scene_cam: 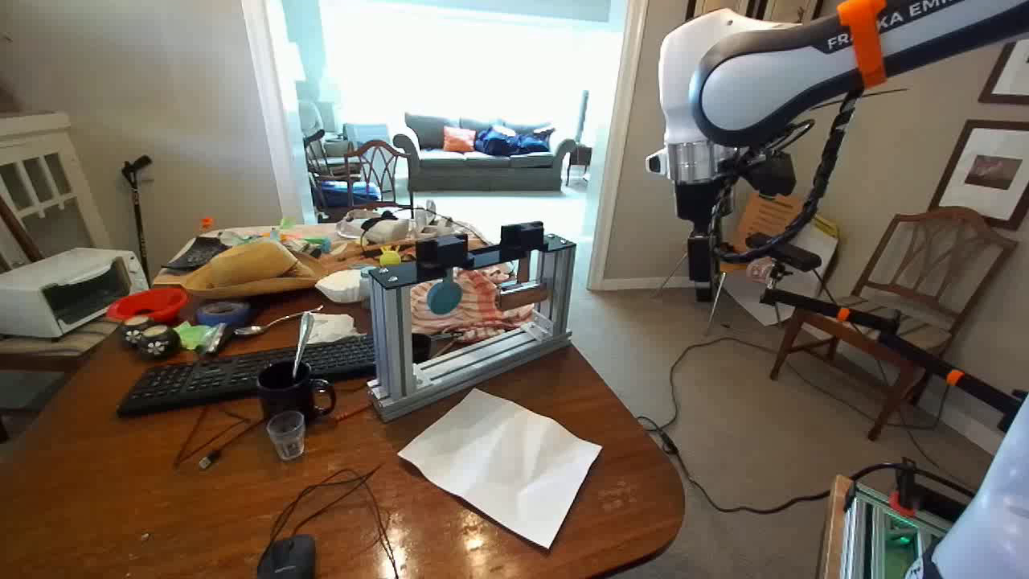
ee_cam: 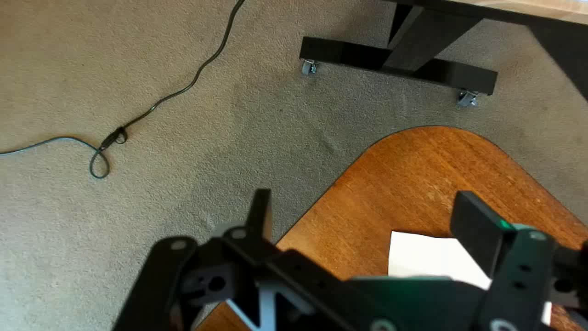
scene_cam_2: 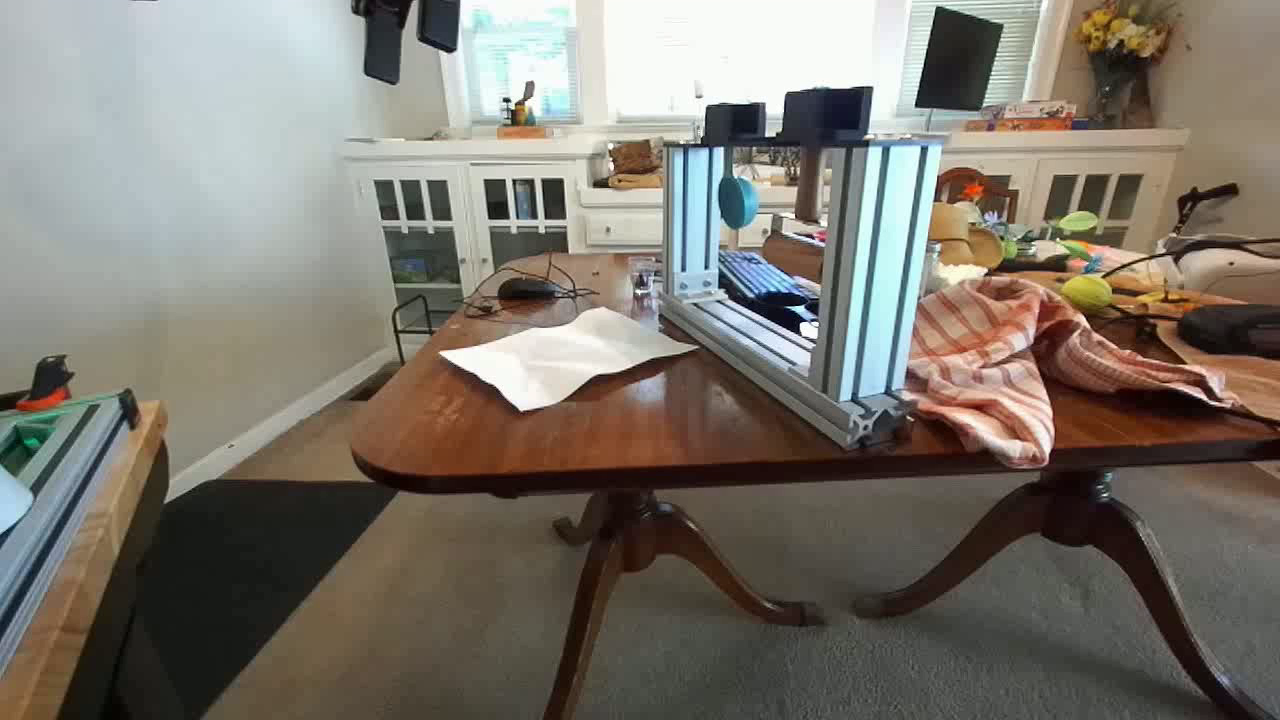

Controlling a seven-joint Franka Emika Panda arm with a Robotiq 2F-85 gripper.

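My gripper is open, its two fingers wide apart with nothing between them. In exterior view 1 it hangs high at the right, off the table's edge and clear of everything. A creased white sheet [scene_cam: 508, 461] lies on the near corner of the wooden table [scene_cam: 632, 482]; in the wrist view my gripper hides part of it. Beside the sheet stands an aluminium frame [scene_cam: 392, 338] with black holders on top. From its top bar hang a teal disc [scene_cam_2: 738, 202] and a brown, hammer-like piece [scene_cam: 522, 295].
Left of the frame are a black mug [scene_cam: 280, 391] with a spoon, a clear cup [scene_cam: 286, 435], a keyboard [scene_cam: 231, 378] and a mouse [scene_cam: 287, 558]. A striped cloth [scene_cam_2: 990, 372] and clutter lie behind it. Bare tabletop surrounds the sheet's near side.
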